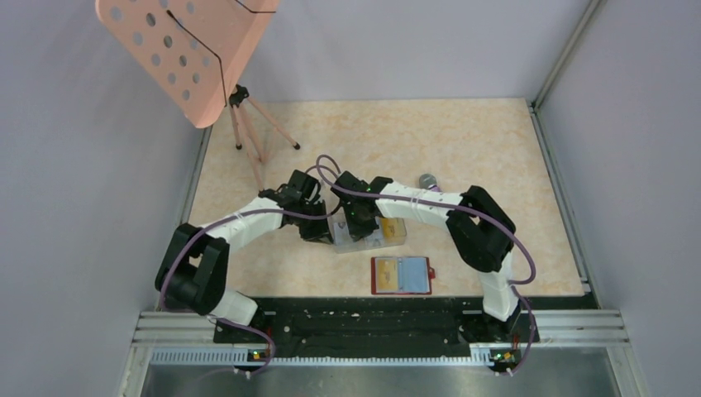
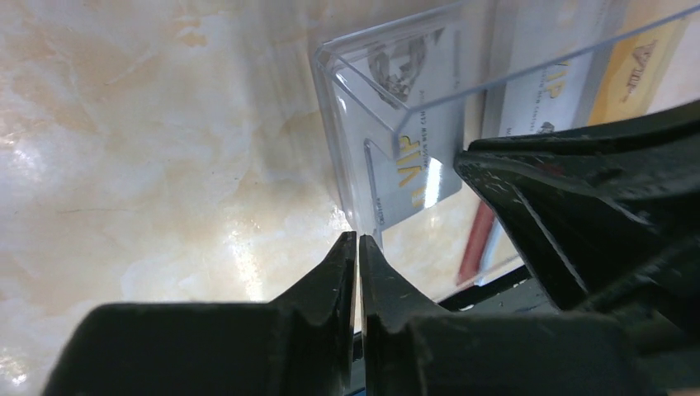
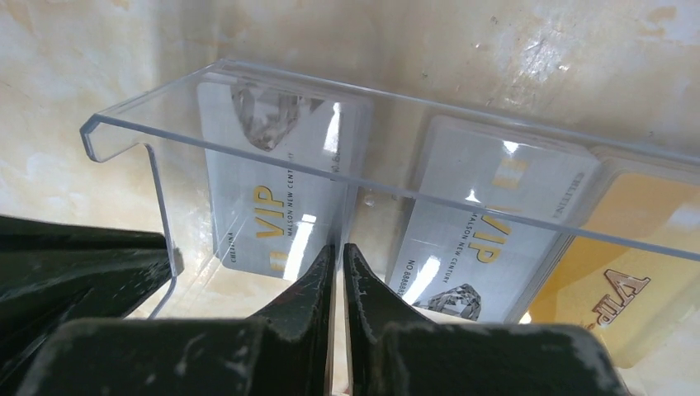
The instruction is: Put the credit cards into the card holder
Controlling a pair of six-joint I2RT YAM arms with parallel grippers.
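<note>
A clear acrylic card holder (image 1: 395,238) lies mid-table, holding white VIP cards (image 3: 248,198), more white cards (image 3: 470,239) and gold cards (image 3: 619,256) in a row. My left gripper is at the holder's left end, fingertips close together by its clear wall, no card visible between them. My right gripper reaches over the holder, shut at the right edge of the leftmost white cards, nothing visible between its fingers.
A red-edged card case (image 1: 401,275) with gold and blue contents lies at the front. A grey round object (image 1: 427,181) is behind the right arm. A tripod (image 1: 248,132) stands back left; the back table is clear.
</note>
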